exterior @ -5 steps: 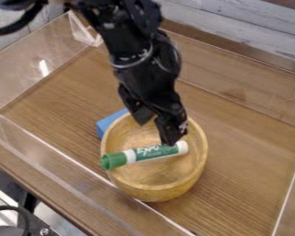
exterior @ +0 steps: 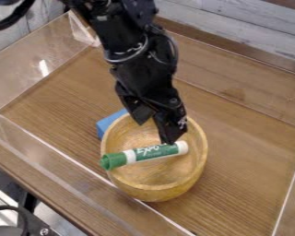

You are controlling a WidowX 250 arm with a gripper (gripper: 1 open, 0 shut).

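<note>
A round wooden bowl [exterior: 160,184] sits on the wooden table in the camera view, with a white and green marker [exterior: 147,154] lying across its inside, its green cap toward the left. My black gripper [exterior: 155,123] hangs over the back of the bowl, just above the marker, its fingers apart with nothing seen between them.
A blue object [exterior: 111,122] lies just behind the bowl's left side, partly hidden by the gripper. The wooden table [exterior: 242,138] is clear to the right and at the back left. A clear plastic edge runs along the left, and a pale wall stands at the back.
The gripper has shifted and turned slightly over the bowl. The bowl and marker look almost unchanged.
</note>
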